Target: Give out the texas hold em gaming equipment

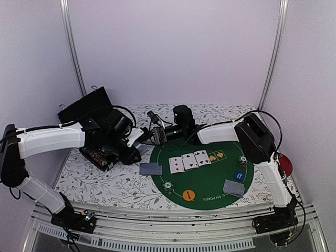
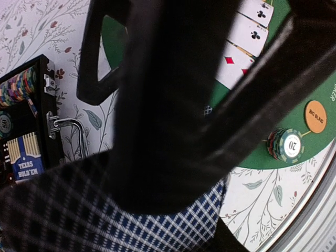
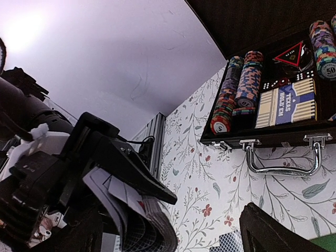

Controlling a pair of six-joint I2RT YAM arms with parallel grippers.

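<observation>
My left gripper [image 1: 137, 147] is shut on a patterned card deck, held above the table left of the green mat [image 1: 205, 184]; in the right wrist view the deck stands on edge in its fingers. My right gripper [image 1: 155, 135] is open just beside it, its two fingertips low in the right wrist view. Three face-up cards [image 1: 189, 161] lie on the mat, with a card pile [image 1: 233, 188] at right and another [image 1: 150, 168] at the mat's left edge.
The open chip case [image 3: 278, 128] stands at left. Chip stacks [image 2: 286, 144], an orange big blind button [image 2: 315, 116] and a blue button [image 1: 239, 176] sit on the mat. A red round object [image 1: 283, 164] is at far right.
</observation>
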